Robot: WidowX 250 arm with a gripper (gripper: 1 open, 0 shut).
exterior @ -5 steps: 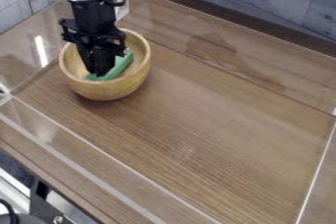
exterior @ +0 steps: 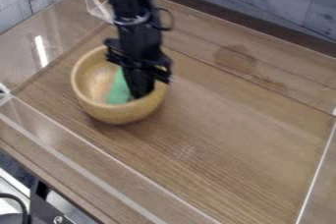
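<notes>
A tan bowl (exterior: pixel 98 90) sits on the wooden table (exterior: pixel 237 149) left of centre, with a green object (exterior: pixel 122 83) inside it. My gripper (exterior: pixel 134 86), a black arm reaching down from the top, is over and partly in the bowl at its right side, blurred, hiding part of the green object. Whether it is open or shut cannot be made out.
The table is bare to the right and in front of the bowl. A grey wood-plank wall runs along the top left, and black cables (exterior: pixel 14 208) lie at the bottom left corner.
The arm has swung right and lower, out toward the bowl's right side. The bowl appears slightly lower in view.
</notes>
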